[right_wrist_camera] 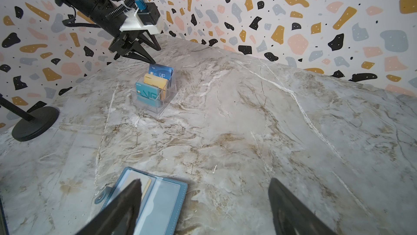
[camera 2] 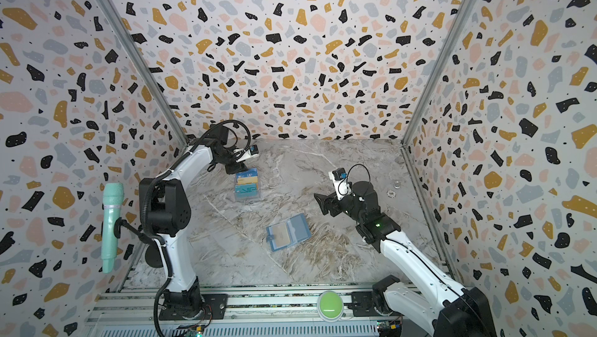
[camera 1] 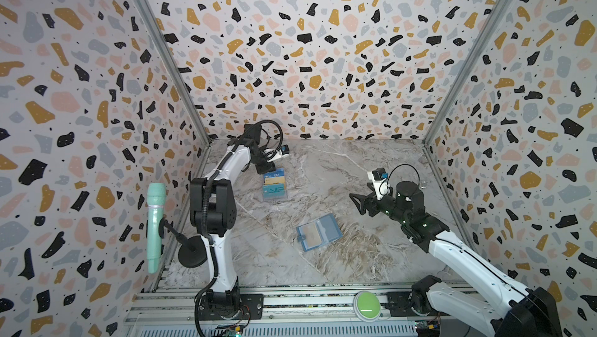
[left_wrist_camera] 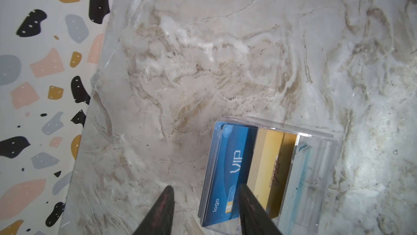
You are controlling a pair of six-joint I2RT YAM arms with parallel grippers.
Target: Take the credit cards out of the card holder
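Observation:
A clear card holder stands upright on the table at the back left. Its three compartments hold blue VIP cards (left_wrist_camera: pixel 230 165), yellow cards (left_wrist_camera: pixel 271 161) and teal cards (left_wrist_camera: pixel 295 183). My left gripper is part open at the holder's blue-card end, its fingertips apart and nothing held between them. In the right wrist view the same left gripper is just above and left of the blue cards (right_wrist_camera: pixel 160 71); whether it touches them cannot be told. Far from the holder, my right gripper hangs open and empty over the right side.
An open blue-and-grey folder-like case (camera 1: pixel 319 231) lies at the front middle. A mint microphone (camera 1: pixel 155 228) on a black-based stand (camera 1: pixel 192 251) is at the left edge. Between holder and right arm the marble table (camera 1: pixel 323 175) is clear.

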